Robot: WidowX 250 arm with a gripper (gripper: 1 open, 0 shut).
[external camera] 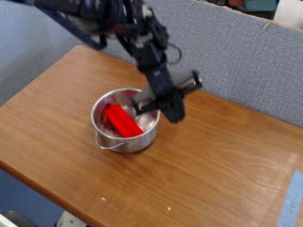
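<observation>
A metal pot [106, 139] with a wire handle stands on the wooden table [213, 168], left of centre. Inside it lies a red object [122, 122]. The black gripper [157, 112] is low over the pot's right side, partly in front of its rim. It looks shut, and nothing shows clearly between its fingers.
Grey padded walls [246, 69] bound the table at the back and left. The right and front parts of the table are clear. A light blue strip [290, 198] lies at the right edge.
</observation>
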